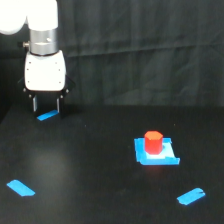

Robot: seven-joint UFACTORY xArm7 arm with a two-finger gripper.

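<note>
A white robot arm comes down at the upper left, and my gripper (46, 104) is at its lower end. Its two dark fingers stand apart, with no object visible held between them. Just below them lies a blue strip (47, 115), which looks flat on the table. Well to the right, a small red object (153, 142) rests on a pale square patch (165, 156) edged in blue. The gripper is far from the red object.
More blue strips lie on the black table (100, 170), one (20, 188) at the front left and one (191, 196) at the front right. A dark curtain (140, 50) hangs behind. The middle of the table is clear.
</note>
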